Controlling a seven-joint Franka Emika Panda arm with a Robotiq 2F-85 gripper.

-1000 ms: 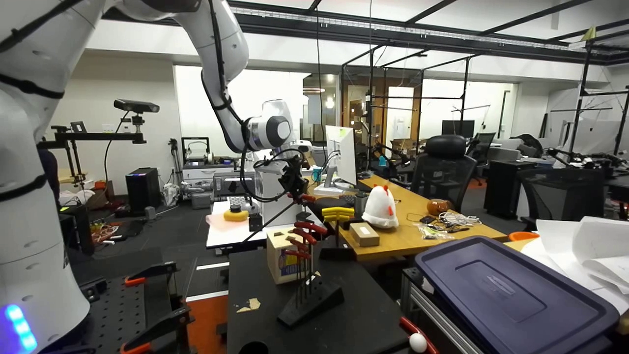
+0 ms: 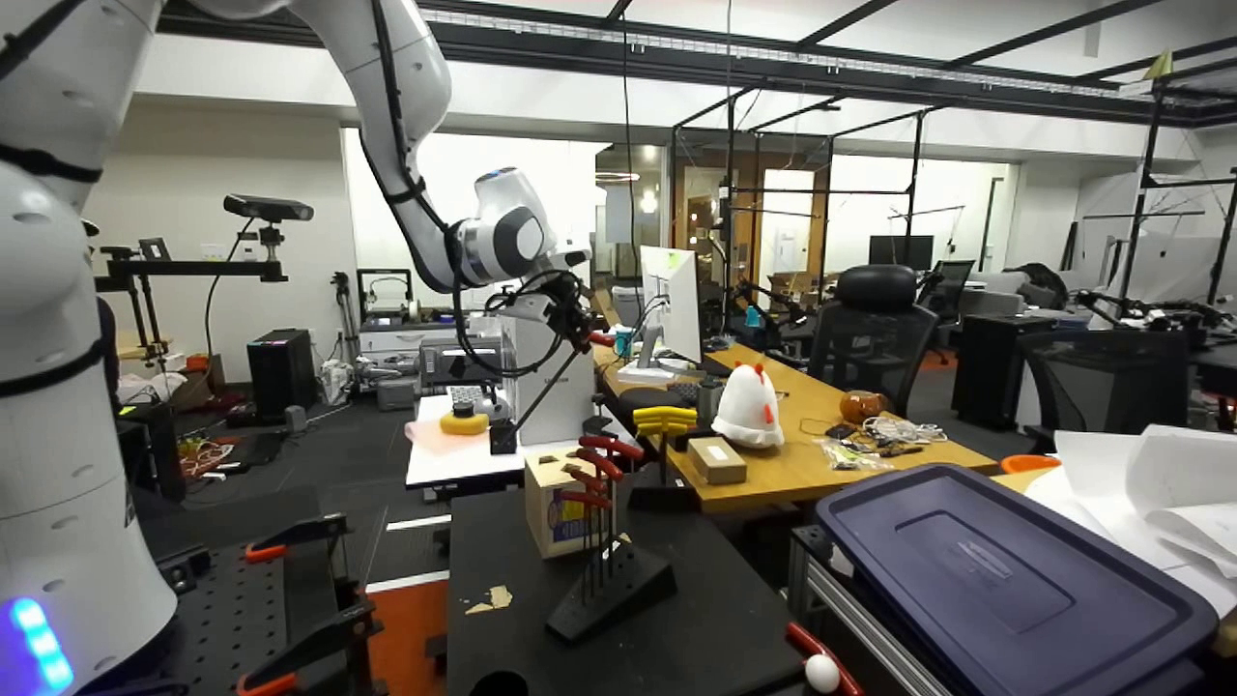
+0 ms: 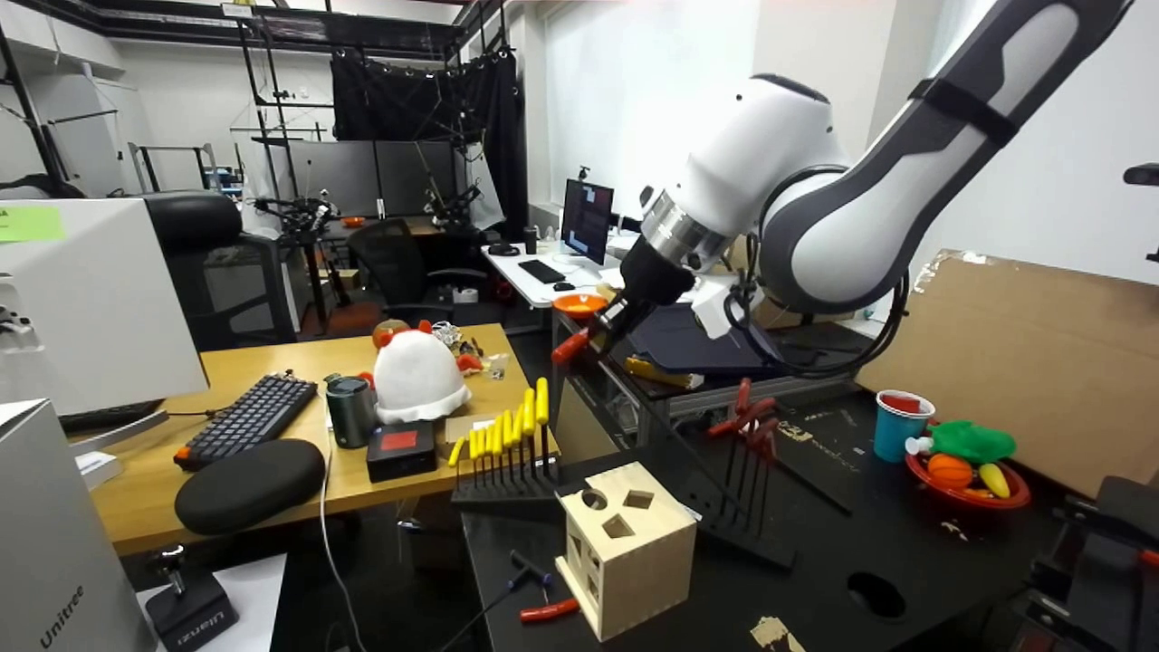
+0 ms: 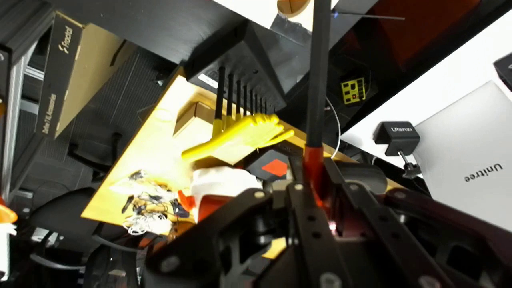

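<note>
My gripper is shut on the red handle (image 4: 314, 165) of a T-handle hex key, whose long black shaft (image 4: 319, 72) extends away from the fingers. In exterior view 1, the gripper (image 2: 580, 331) is raised above the table, with the shaft (image 2: 545, 398) slanting down to the left. The red handle end (image 3: 569, 347) sticks out beside the gripper in exterior view 2. More red-handled keys (image 2: 593, 485) stand upright in a black sloped holder (image 2: 635, 582). Yellow-handled keys (image 3: 511, 430) fill a second holder behind the wooden box.
A wooden shape box (image 3: 630, 543) sits on the black table (image 2: 719, 621). By it lies a loose red handle (image 3: 549, 610). A red bowl of toy food (image 3: 1016, 489) and a blue cup (image 3: 896, 429) stand farther right. The wooden desk (image 2: 812, 464) carries a white plush (image 2: 748, 408).
In exterior view 1 my arm has risen and shifted left, with the held key going along. Its shaft now hangs more steeply. The holders and box have not moved.
</note>
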